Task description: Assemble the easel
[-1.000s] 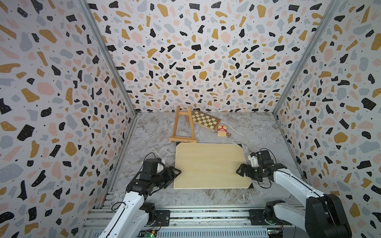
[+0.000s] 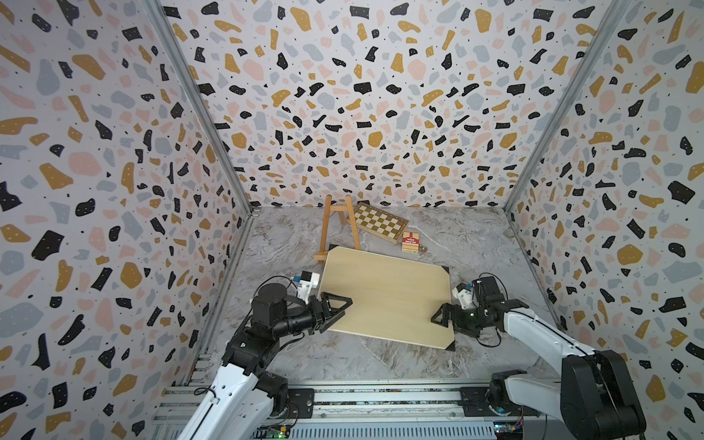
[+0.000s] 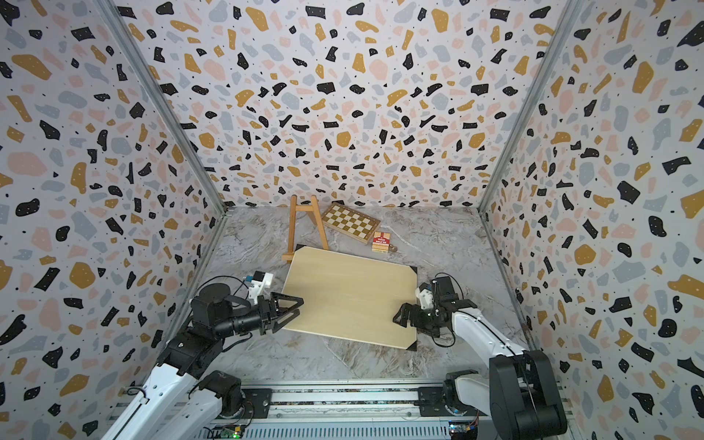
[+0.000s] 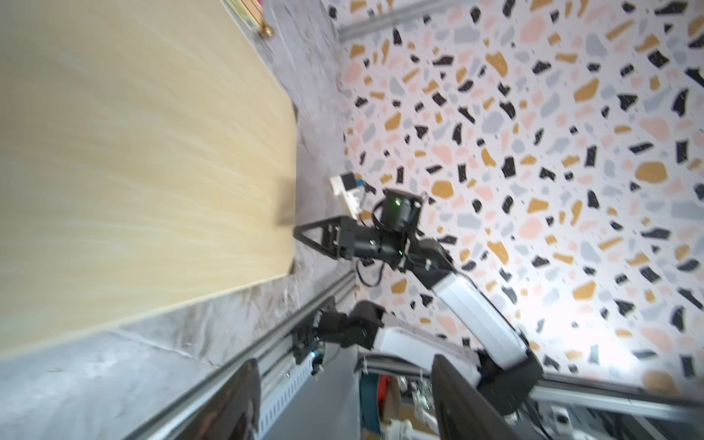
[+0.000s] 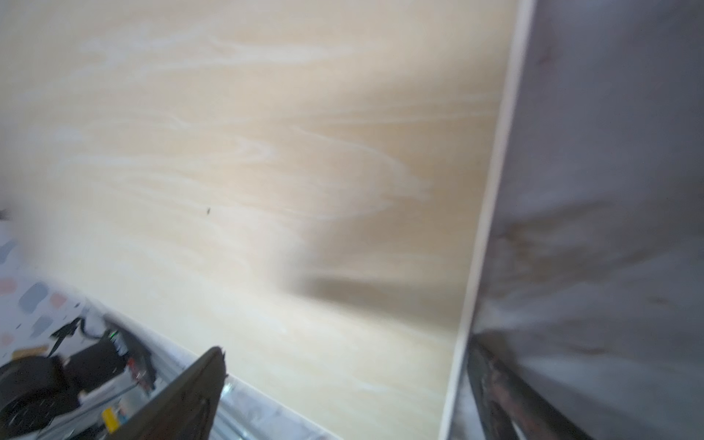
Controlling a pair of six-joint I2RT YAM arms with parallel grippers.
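Note:
A large pale wooden board (image 2: 385,293) with dark corner pieces sits skewed at the front middle of the marble surface, its far left corner covering part of the easel's base. The wooden easel (image 2: 325,227) stands behind it. My left gripper (image 2: 338,313) is raised over the board's left side, fingers apart, with nothing seen between them in the left wrist view. My right gripper (image 2: 440,315) is low at the board's right edge, fingers spread; in the blurred right wrist view one finger (image 5: 491,381) is at that edge. I cannot tell whether it touches.
A checkerboard (image 2: 377,220) lies at the back, right of the easel, with a red-and-tan box (image 2: 410,242) in front of it. The surface at the back right and left is clear. Patterned walls enclose three sides.
The board has swung askew, its left side moving back toward the easel. My left gripper has risen and its fingers have spread. The right gripper has shifted slightly left.

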